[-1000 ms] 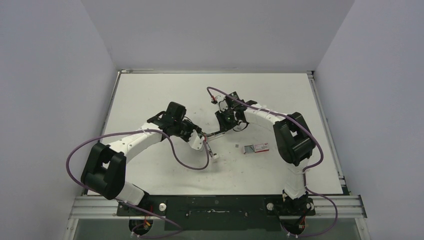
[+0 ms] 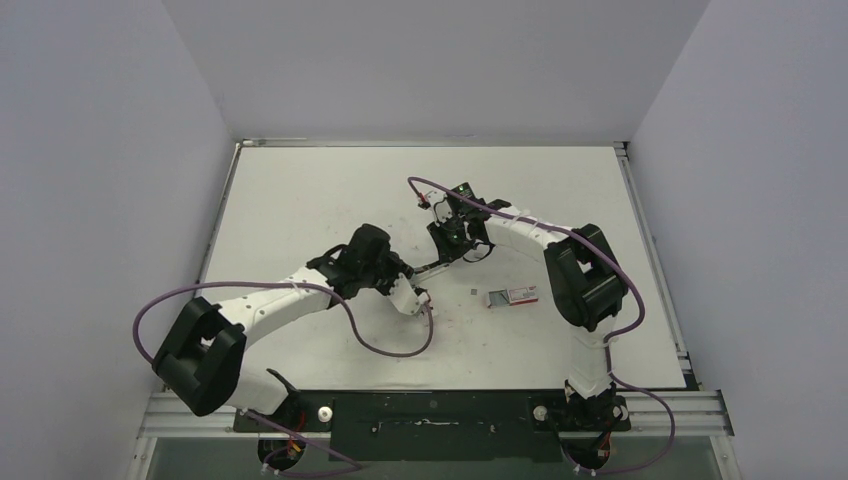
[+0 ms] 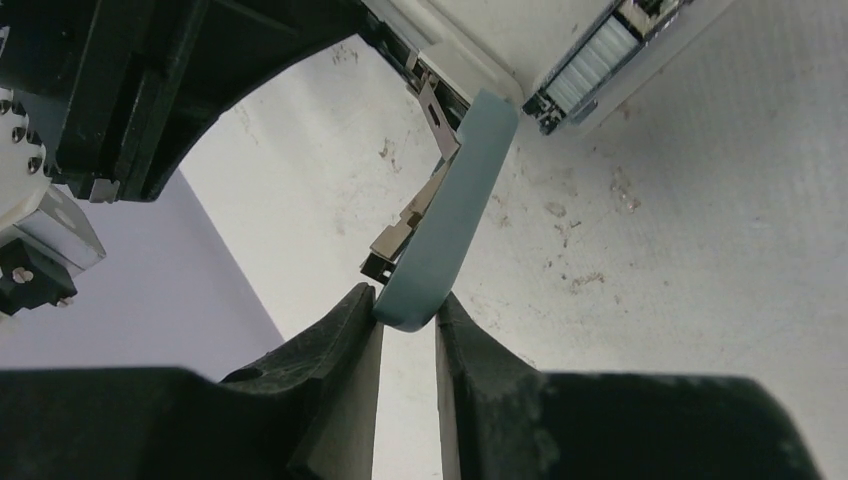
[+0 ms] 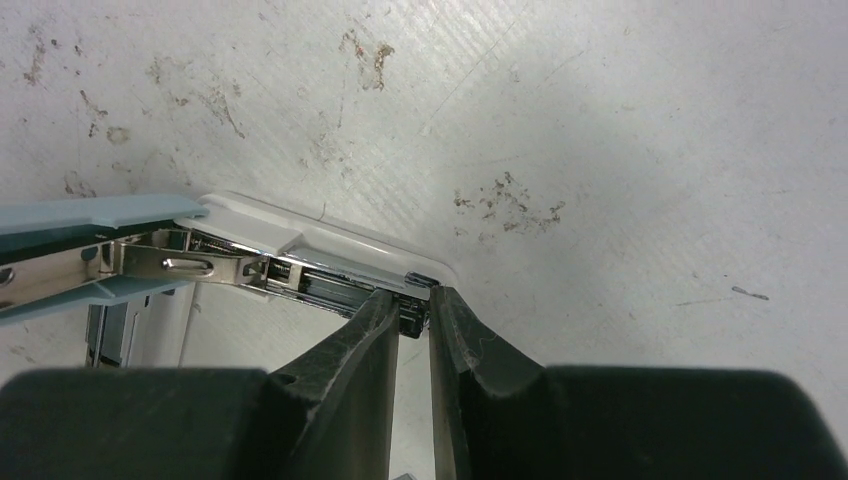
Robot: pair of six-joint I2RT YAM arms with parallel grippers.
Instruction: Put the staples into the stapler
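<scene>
The teal stapler's top cover is raised, with my left gripper shut on its end. Its white base lies on the table, the metal magazine exposed. My right gripper is at the far end of the magazine, its fingertips close together over it; whether they grip it is unclear. A second white holder with a strip of white, staple-like pieces lies beside the stapler.
A red-and-grey box and a small dark piece lie right of the stapler on the white table. The back and left of the table are clear.
The left arm has swung toward the table's front from about a second ago, its gripper still at the stapler. The right arm has shifted very slightly.
</scene>
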